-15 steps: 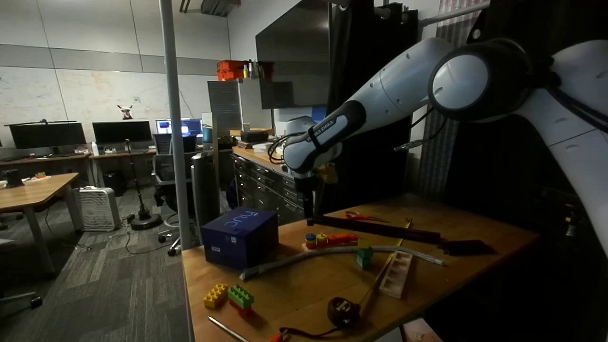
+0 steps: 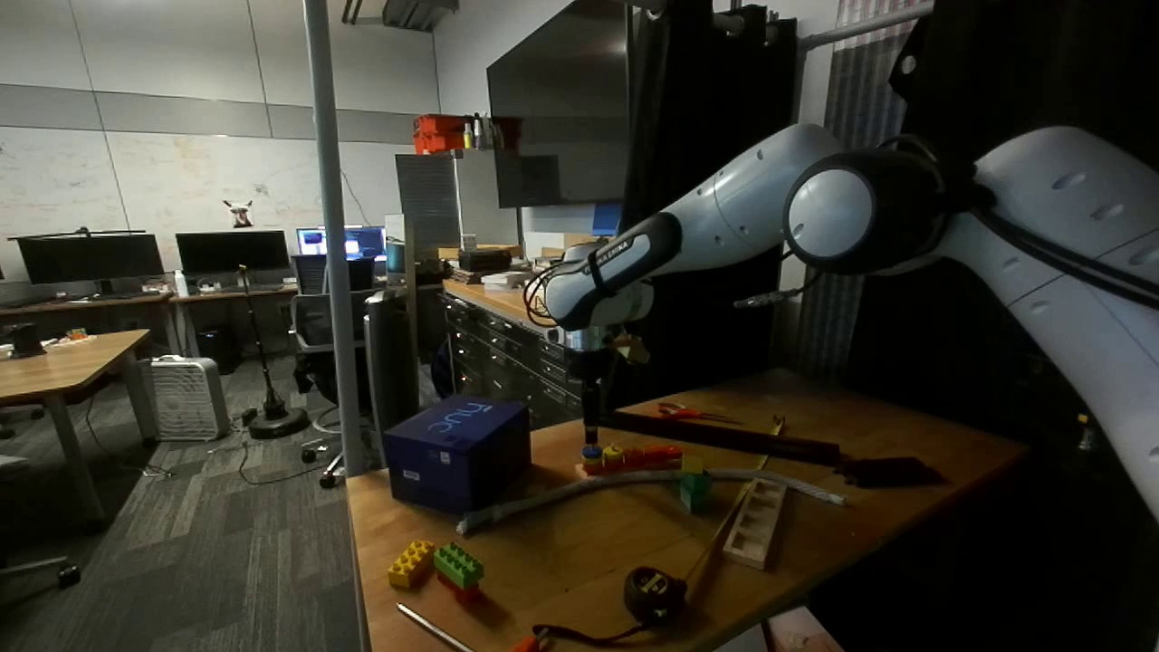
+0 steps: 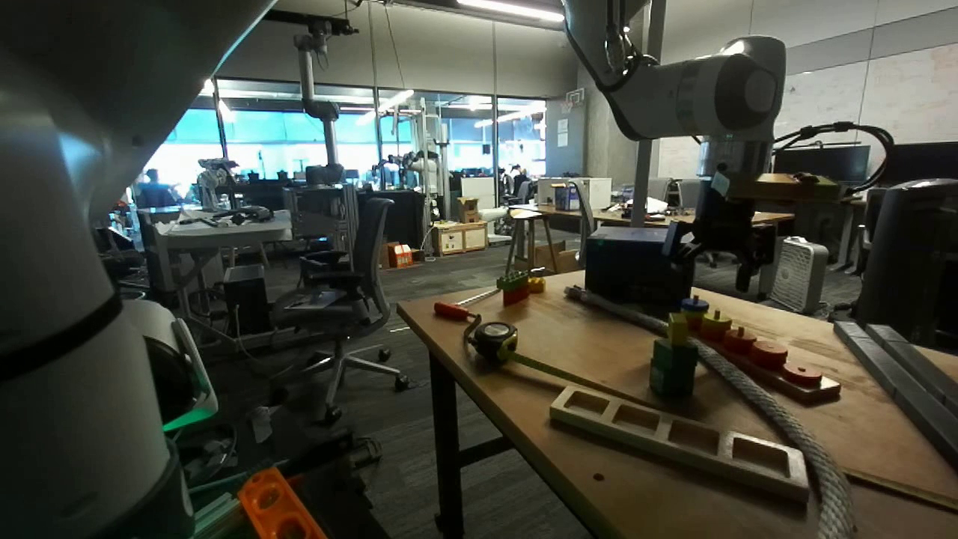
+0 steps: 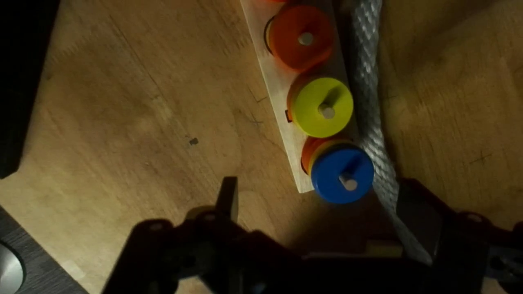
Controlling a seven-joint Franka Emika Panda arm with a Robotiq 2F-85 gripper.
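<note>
My gripper stands open over the table, its two fingers wide apart with nothing held between them. In the wrist view, a blue ring (image 4: 343,174) on a peg lies ahead of the gap, nearer the right finger. Behind it on the same wooden base (image 4: 278,90) come a yellow ring (image 4: 322,107) and a red ring (image 4: 301,38), each on a peg. From the first exterior view, the gripper (image 2: 592,435) is low, right by the blue ring (image 2: 591,455). The second exterior view shows the gripper (image 3: 715,256) above the blue-ring end of the base.
A grey rope (image 3: 750,382) runs close along the peg base. The dark blue box (image 2: 462,456) stands to its left. Green blocks (image 3: 673,367) with a yellow top, a wooden tray (image 3: 651,412) and a tape measure (image 3: 494,341) lie nearer the front. Dark bars (image 3: 898,377) lie behind.
The arm has come down, bringing the gripper lower, to the blue ring in the first exterior view. The objects on the table have not visibly moved.
</note>
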